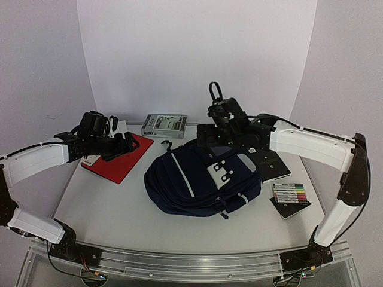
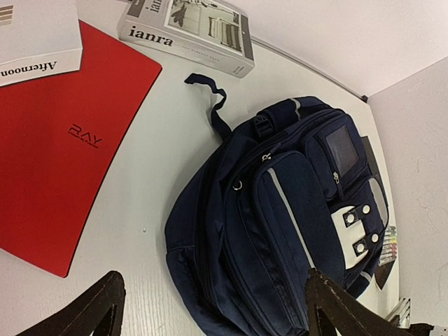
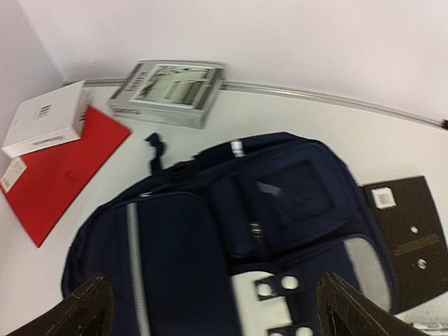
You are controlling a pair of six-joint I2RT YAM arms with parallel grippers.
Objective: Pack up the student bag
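Observation:
A navy backpack (image 1: 191,182) with a white panel lies on its back on the table, its zips showing in the left wrist view. The red RAY folder (image 2: 91,133) is at the left, with a white box (image 2: 38,38) on it. My left gripper (image 1: 122,146) is above the folder, its fingers spread and empty. Over the backpack's far edge hangs my right gripper (image 1: 206,136), its fingers (image 3: 91,308) also wide apart with nothing gripped.
Behind the backpack, a grey ianra box (image 1: 164,125) stands at the back edge. A black folder (image 1: 269,162) lies right of the backpack. Several coloured markers (image 1: 289,192) rest on a black notebook (image 1: 290,209). The front of the table is clear.

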